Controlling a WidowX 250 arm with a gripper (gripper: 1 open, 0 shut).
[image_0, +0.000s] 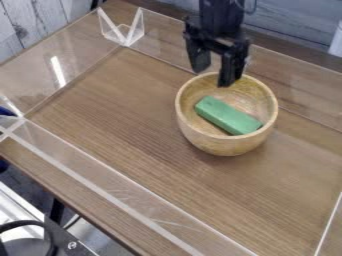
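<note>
A round tan bowl sits right of centre on the wooden table, holding a green rectangular block. My dark gripper hangs over the bowl's back rim, pointing down and standing open, with nothing seen between its fingers. Its tips are somewhat blurred.
A clear, angular plastic piece stands at the back left. Black cables lie at the lower left corner. The wooden table is bare to the left and front of the bowl.
</note>
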